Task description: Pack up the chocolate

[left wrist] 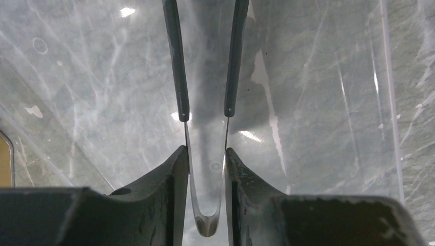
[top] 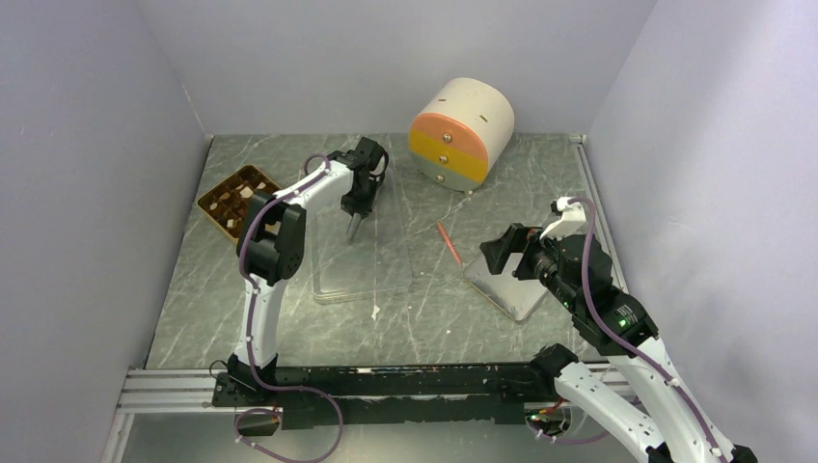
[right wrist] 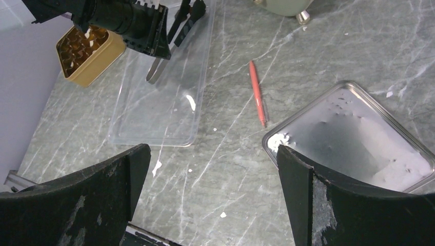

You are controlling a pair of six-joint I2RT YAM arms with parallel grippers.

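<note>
My left gripper is shut on metal tongs with black grips (left wrist: 233, 66), over a clear plastic tray (top: 357, 270); their steel bend points toward the table's front. A tan box of chocolate pieces (right wrist: 90, 69) sits left of the tray, partly behind the left arm in the top view. My right gripper (top: 506, 241) stands open above the right side of the table, nothing between its fingers.
A metal tray (right wrist: 343, 143) lies at the right under the right gripper. An orange pen (right wrist: 256, 92) lies between the trays. A drawer unit (top: 463, 125) stands at the back. The front middle is fairly clear.
</note>
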